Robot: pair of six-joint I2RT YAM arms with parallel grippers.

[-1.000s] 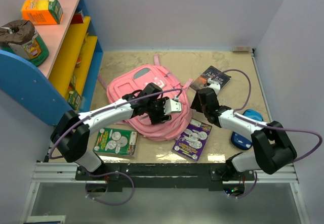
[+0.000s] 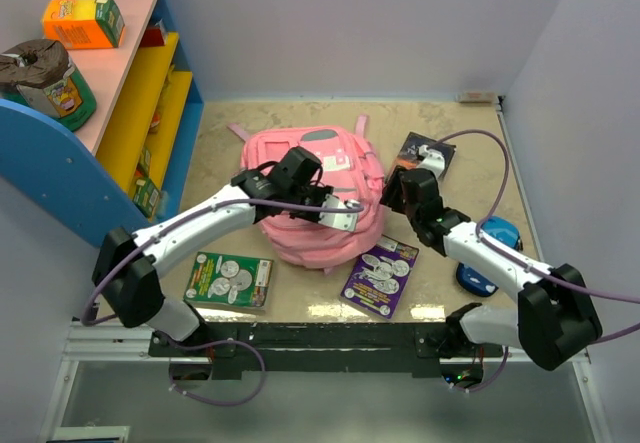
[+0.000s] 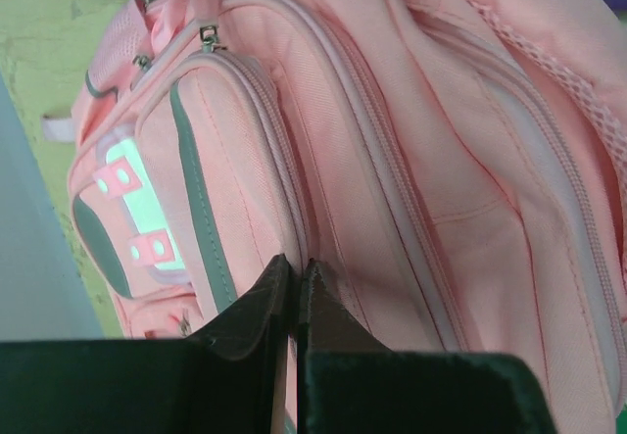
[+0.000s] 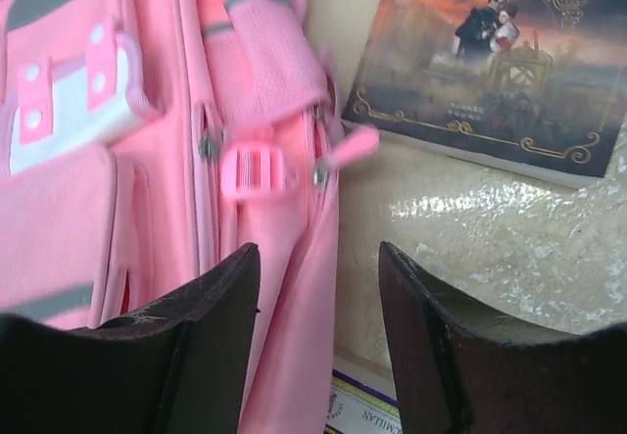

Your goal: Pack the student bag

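The pink backpack (image 2: 285,148) lies in the middle of the table. My left gripper is shut on a zipped seam of the bag's fabric, over its centre. My right gripper stands open just above the bag's right edge, near pink strap ends and zip pulls. A dark book with a couple on its cover (image 4: 490,57) lies right of the bag at the back. A green book (image 2: 228,281) and a purple book (image 2: 378,277) lie in front of the bag. A blue pouch (image 2: 500,238) lies at the right.
A shelf unit (image 2: 30,158) with boxes and a tub stands at the left. Walls bound the back and right. Some bare table shows behind the bag and between the right-side items.
The backpack has turned and moved rightward and upward in the top view, with my left gripper on it. The right arm has shifted slightly upward.
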